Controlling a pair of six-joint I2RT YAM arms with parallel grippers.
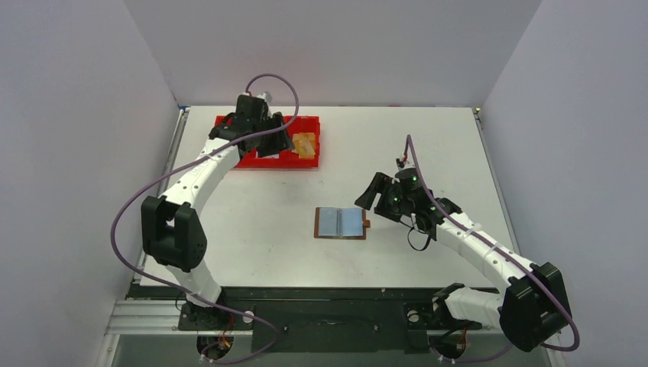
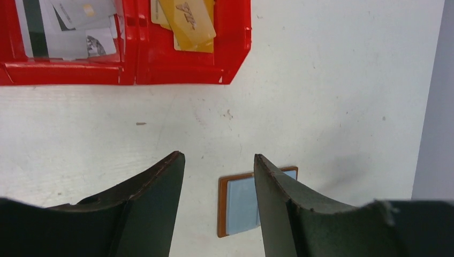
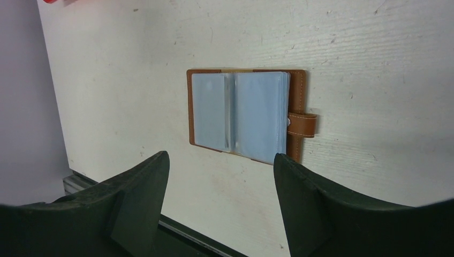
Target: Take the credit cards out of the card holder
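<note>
Spread flat on the table is a brown card holder (image 1: 328, 222) with clear bluish sleeves; its strap (image 3: 302, 125) sticks out on the right. No card shows in the sleeves on top; deeper sleeves are hidden. Gold cards (image 2: 194, 24) lie in the right compartment of a red tray, and white and grey cards (image 2: 75, 32) in the compartment beside it. My left gripper is open and empty, above the tray's front part. Open and empty too, my right gripper hovers to the right of the holder, its fingers (image 1: 374, 189) near the holder's upper right corner.
The red tray (image 1: 279, 165) stands at the back left of the white table (image 1: 252, 229). Bare table lies between tray and holder and at the back right. Grey walls (image 1: 72, 138) close off the sides and back.
</note>
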